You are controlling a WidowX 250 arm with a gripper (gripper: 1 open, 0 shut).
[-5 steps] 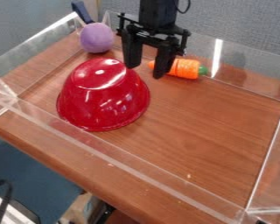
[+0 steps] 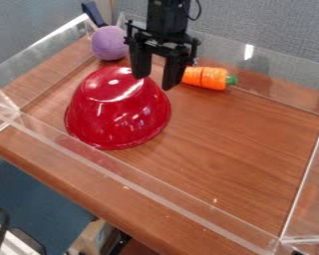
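Observation:
My black gripper (image 2: 157, 64) hangs over the back of the board, its two fingers pointing down and spread apart just behind the upper rim of an upturned red bowl (image 2: 116, 112). Nothing shows between the fingers. An orange toy carrot (image 2: 202, 78) with a green tip lies to the right, partly behind the right finger. A purple round toy (image 2: 108, 43), apparently an eggplant, sits at the back left.
Clear plastic walls surround the wooden surface (image 2: 229, 159). The right and front parts of the surface are clear. Some cables and a bracket show below the lower left edge.
My gripper has shifted slightly left over the last second, toward the red bowl, with its fingers appearing a little closer together. The objects have not visibly moved.

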